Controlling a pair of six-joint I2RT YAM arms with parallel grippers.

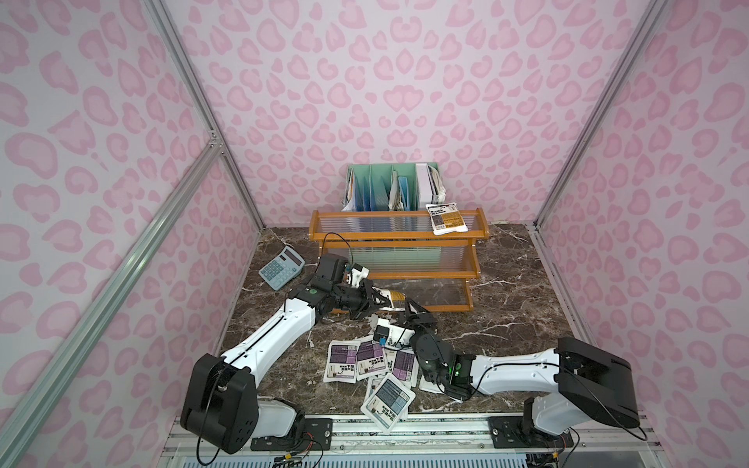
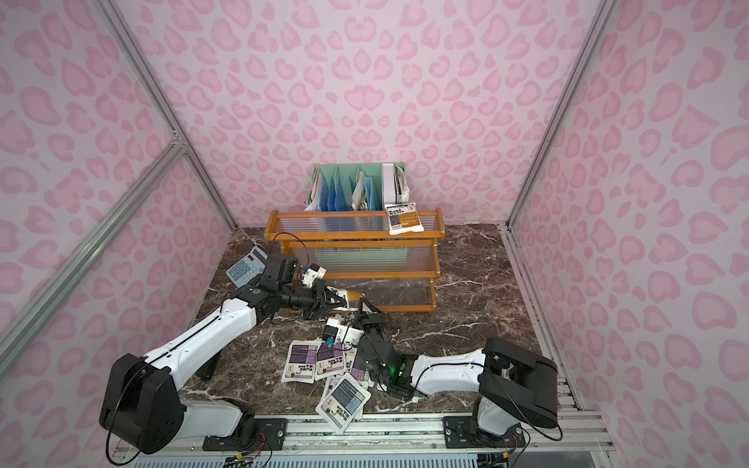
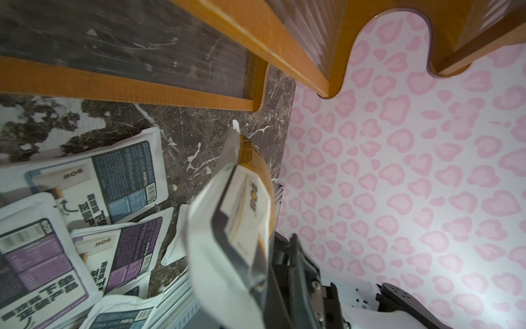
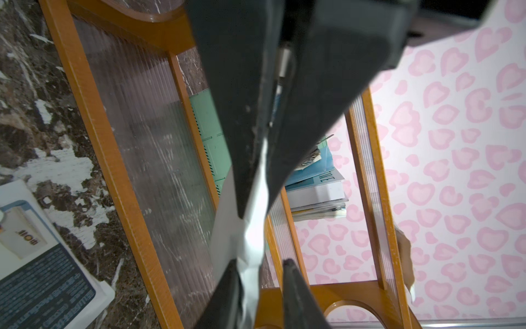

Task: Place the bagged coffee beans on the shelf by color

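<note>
A white coffee bag with an orange-brown end (image 1: 397, 299) hangs in front of the lower shelf, between my two grippers. My left gripper (image 1: 380, 298) is shut on one edge of it; in the right wrist view its dark fingers (image 4: 230, 93) pinch the bag (image 4: 253, 235). At the opposite end, my right gripper has its fingers spread, with the bag's edge running between them and a gap on one side. The bag (image 3: 246, 208) fills the middle of the left wrist view, white side and logo towards the camera. The orange-framed shelf (image 1: 398, 275) stands just behind.
An orange bag (image 1: 447, 219) rests on the top tier at the right. Several purple and blue bags (image 1: 341, 361) lie on the marble table in front. A calculator (image 1: 281, 268) sits at the left, and a green file rack (image 1: 380, 187) stands behind the shelf.
</note>
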